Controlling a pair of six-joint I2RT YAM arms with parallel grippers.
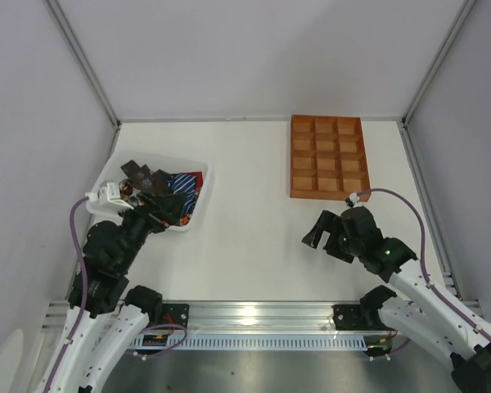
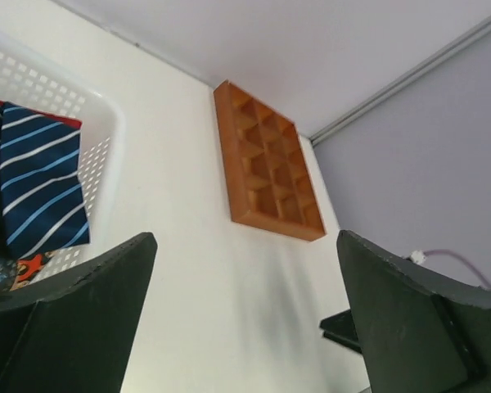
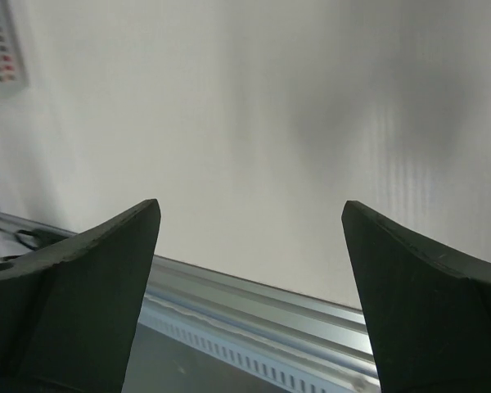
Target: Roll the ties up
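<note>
Folded ties lie in a white plastic basket [image 1: 205, 188] at the left of the table, among them a navy striped one [image 2: 41, 180] with red behind it, and dark brown ones [image 1: 139, 175]. My left gripper [image 1: 170, 214] is over the basket's right part, open, with nothing between its fingers; in its wrist view the basket is off to the left. My right gripper [image 1: 319, 233] stands open and empty above bare table on the right, in front of the wooden box.
A wooden compartment box [image 1: 326, 184] with empty cells sits at the back right. The middle of the white table [image 1: 245, 229] is clear. A metal rail [image 1: 254, 311] runs along the front edge, and walls enclose the back and sides.
</note>
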